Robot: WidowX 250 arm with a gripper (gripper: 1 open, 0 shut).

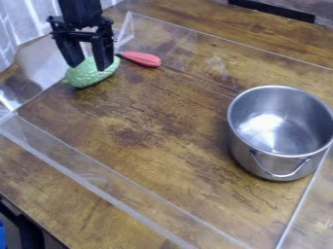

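My black gripper [85, 49] hangs over a green oblong object [93, 75] at the back left, its fingers spread on either side above it; whether it touches the object is hard to tell. A pink object [142, 58] with a thin tip lies just right of the green one.
A steel pot [279, 133] with a handle stands on the right. The middle and front of the wooden table [156, 165] are clear. Clear panels edge the work area, with a pale crumpled surface at the back left.
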